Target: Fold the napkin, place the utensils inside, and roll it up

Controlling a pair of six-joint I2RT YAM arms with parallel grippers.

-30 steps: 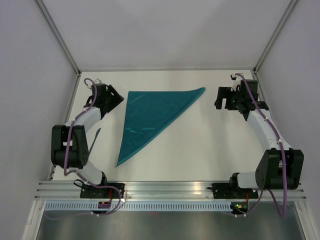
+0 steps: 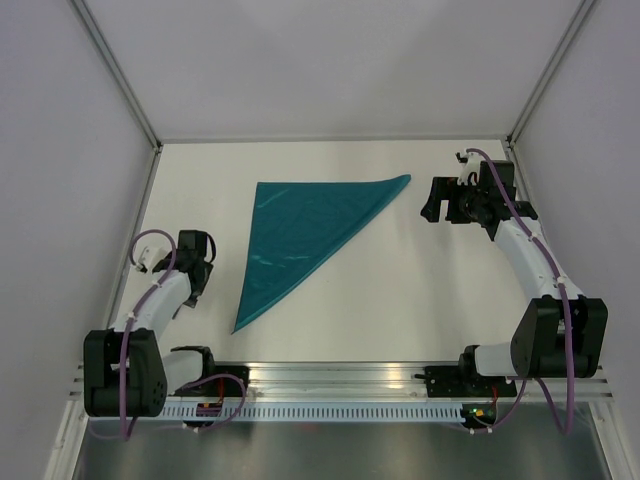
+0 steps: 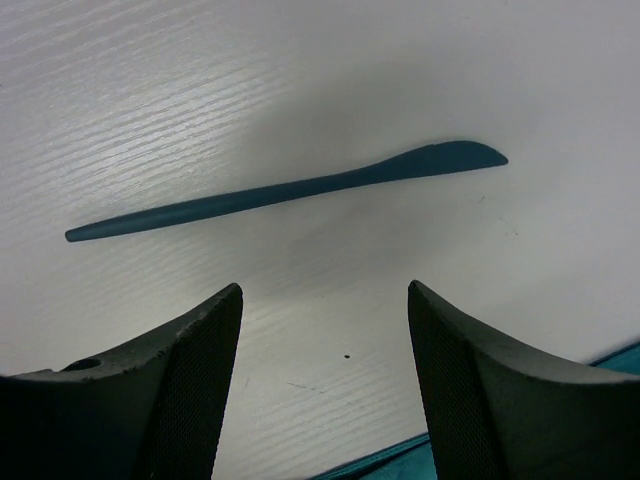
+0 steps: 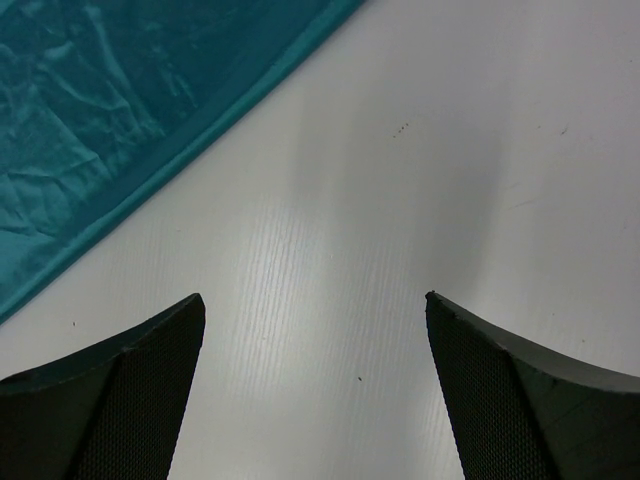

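Note:
A teal napkin (image 2: 300,225) lies on the white table, folded along its diagonal into a triangle. Left of it lies a dark teal knife (image 3: 290,190), stretched across the left wrist view with its blade to the right. My left gripper hovers over the knife, open, the fingers on either side of bare table. From above, the left arm hides most of the knife. My right gripper is open and empty, over bare table to the right of the napkin. No other utensil shows.
The white table (image 2: 400,300) is bare between the napkin and the right arm, and along the back. Grey walls (image 2: 330,70) enclose the back and sides. A metal rail (image 2: 340,375) runs along the front edge.
My left gripper has drawn back toward the front and slightly left, coming over the knife, which showed more openly before. The right arm shifted only slightly. The napkin looks unmoved.

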